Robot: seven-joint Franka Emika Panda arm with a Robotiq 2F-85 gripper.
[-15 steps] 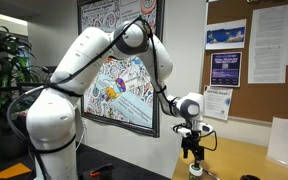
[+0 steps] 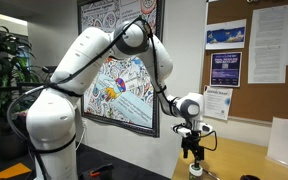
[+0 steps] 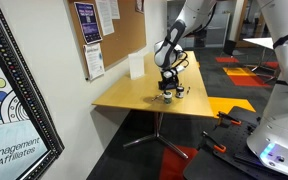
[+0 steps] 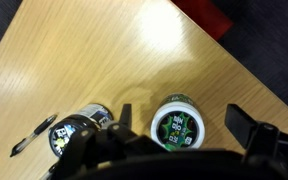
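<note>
Beneath my gripper a jar with a white-rimmed, dark green printed top (image 4: 177, 128) stands upright on the wooden table (image 4: 94, 50). The two dark fingers are spread to either side of it in the wrist view, and the fingers are open. Whether they reach down to its height I cannot tell. In exterior view 1 the gripper (image 2: 191, 157) hangs low over the table near that jar (image 2: 195, 171). To the left in the wrist view, a second jar with a dark lid (image 4: 62, 136) lies close by, partly hidden by the gripper body.
A black pen (image 4: 33, 136) lies at the left of the wrist view. The table's edge runs along the upper right there, with dark floor (image 4: 269, 50) beyond. Bare tabletop (image 3: 134, 93) stretches away on the left in exterior view 2.
</note>
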